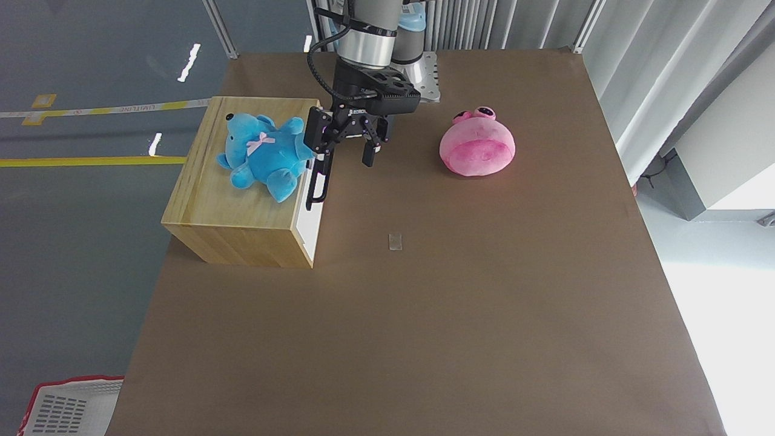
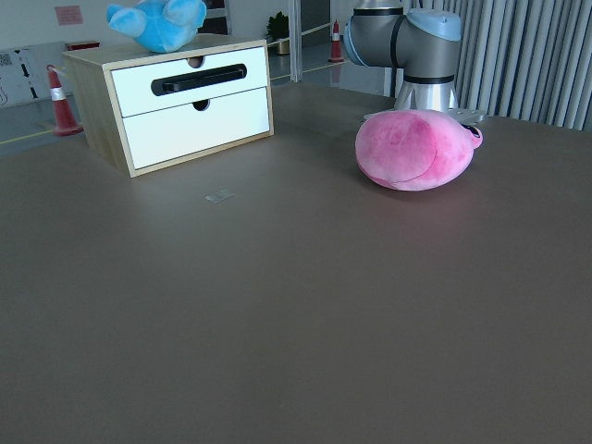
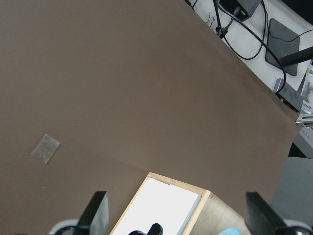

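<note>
A blue plush animal (image 1: 263,156) with a pink bow lies on top of the wooden two-drawer box (image 1: 232,240), whose white drawers (image 2: 194,125) and black handle face right. A pink plush (image 1: 476,148) sits on the table to the box's right. My gripper (image 1: 352,145) hangs over the box's front edge, just right of the blue plush. In the wrist view my gripper stands open above the box front and table, with nothing seen between its fingers.
The brown table (image 1: 465,312) is mostly clear, with a small transparent patch (image 1: 395,241). A white basket (image 1: 69,407) stands off the table at lower left.
</note>
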